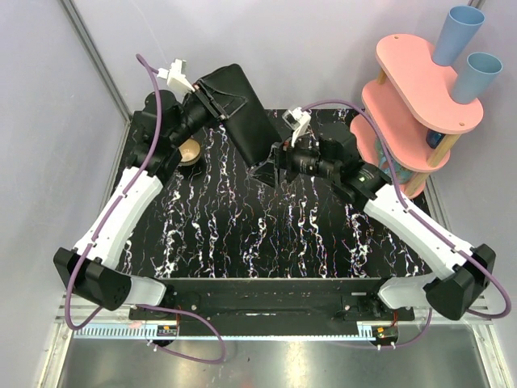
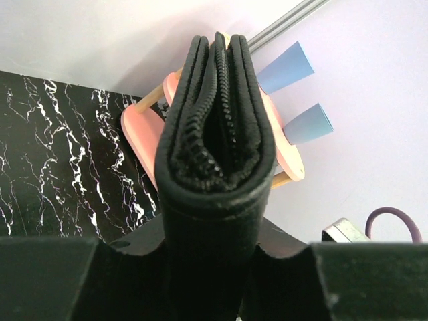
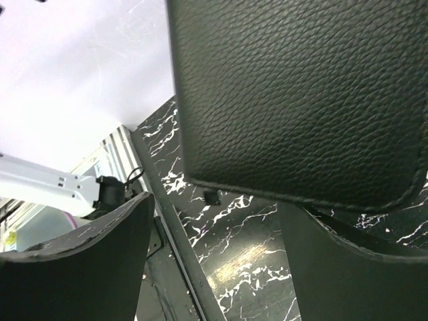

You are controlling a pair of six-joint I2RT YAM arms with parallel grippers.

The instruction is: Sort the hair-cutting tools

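Note:
A black textured case (image 1: 245, 113) with a zipper along its edge hangs tilted above the table. My left gripper (image 1: 224, 107) is shut on its upper part. In the left wrist view, the zipper (image 2: 212, 114) runs along the narrow side of the case, between the gripper's fingers. At the case's lower end is my right gripper (image 1: 268, 166), part open. In the right wrist view its fingers (image 3: 87, 251) stand apart below the case's bottom edge, where a small dark tab (image 3: 212, 197), perhaps the zipper pull, hangs in the gap. Whether they touch the case I cannot tell.
A pink tiered shelf (image 1: 420, 77) stands at the back right, bearing blue cups (image 1: 477, 77). A round tan bowl (image 1: 190, 152) sits behind the left arm. The black marbled tabletop (image 1: 226, 242) is otherwise clear in front.

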